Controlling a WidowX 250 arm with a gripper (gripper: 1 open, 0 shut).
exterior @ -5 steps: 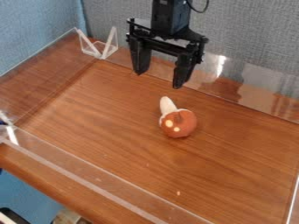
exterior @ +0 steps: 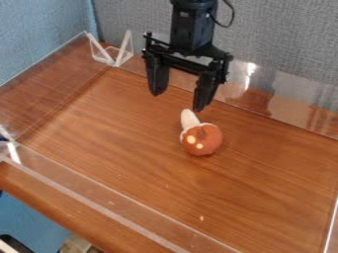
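Note:
My black gripper [exterior: 180,90] hangs open at the top middle of the camera view, above the table and a little up and left of a toy. The toy, red-orange with pale spots and a white stem [exterior: 201,138], looks like a mushroom and lies on the wooden table [exterior: 132,168]. Nothing shows between the fingers.
A clear plastic V shape with whitish edges [exterior: 111,51] is at the back left. Clear plastic walls edge the table. The rest of the tabletop is bare. Grey and blue padded walls stand behind.
My gripper has moved slightly down and a little to the left since a second ago. The toy is unmoved.

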